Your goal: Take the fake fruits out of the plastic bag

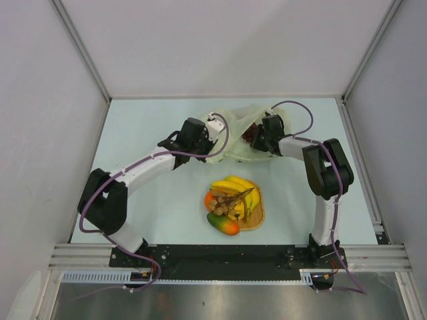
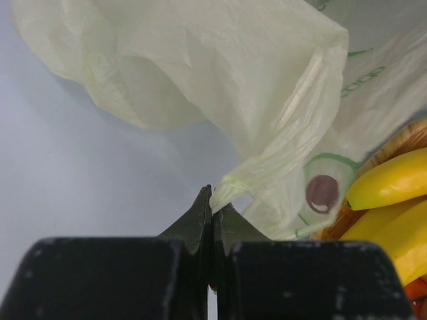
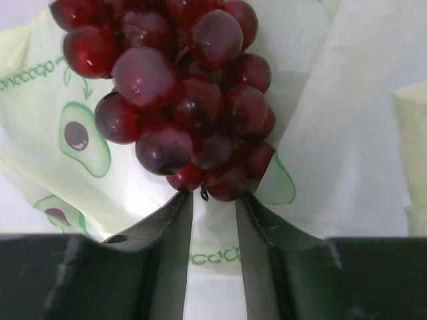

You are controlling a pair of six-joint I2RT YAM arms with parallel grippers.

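The translucent pale plastic bag lies open at the back of the table. My left gripper is shut on a twisted edge of it. Inside, a bunch of dark red grapes rests on the bag's printed film. My right gripper is at the bag's mouth, part open, its fingertips at the lower edge of the grapes; whether they grasp any is not clear.
A wicker basket holding bananas, a mango, an orange fruit and other items sits at the front centre. The table is clear at the back left and right.
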